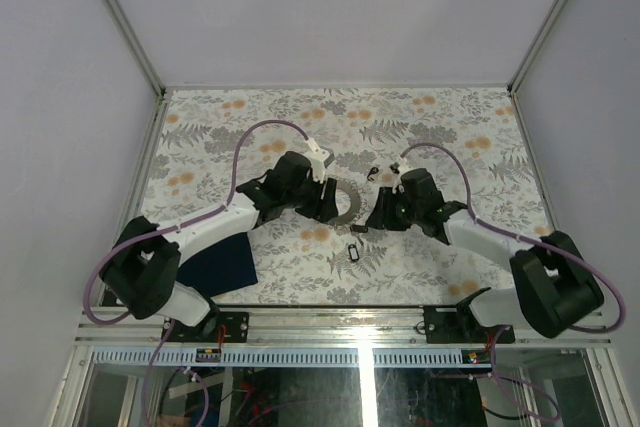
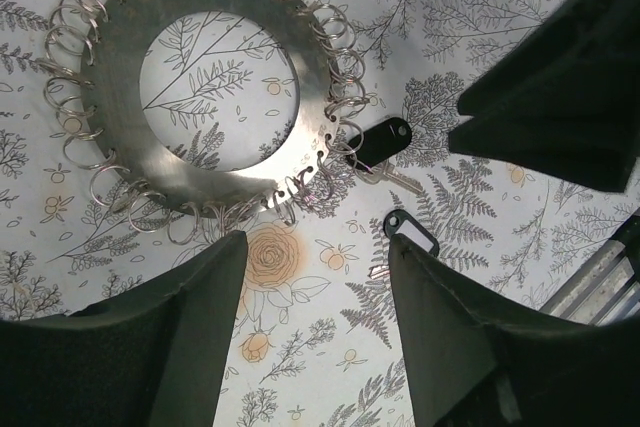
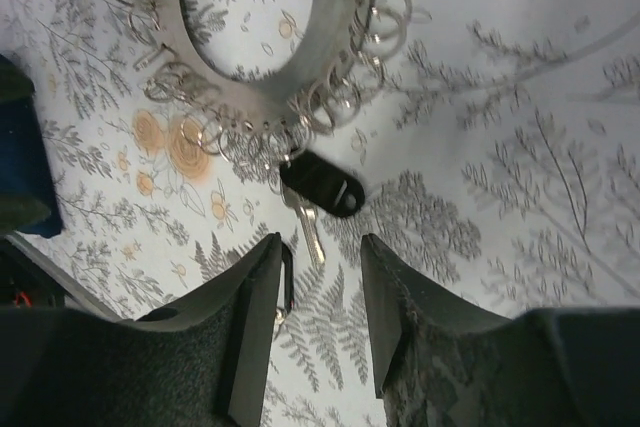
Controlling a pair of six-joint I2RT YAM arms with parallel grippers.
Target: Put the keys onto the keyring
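A flat metal keyring (image 2: 105,97), edged with many small wire loops, lies on the patterned cloth below my left gripper. That gripper is open and empty, its fingertips above the ring's lower right side. A black key tag (image 2: 385,142) with a silver key (image 2: 405,181) lies at the ring's right edge; whether it is linked to a loop I cannot tell. Apart from the ring lies a second tag with a white label (image 2: 415,234), its key partly hidden by a finger. My right gripper is open over the cloth just short of the black tag (image 3: 325,185), nothing between its fingers.
Another small dark key (image 1: 372,173) lies behind the right gripper. A dark blue cloth (image 1: 218,269) is at the front left, partly under the left arm. The back of the table is clear. The two grippers stand close together.
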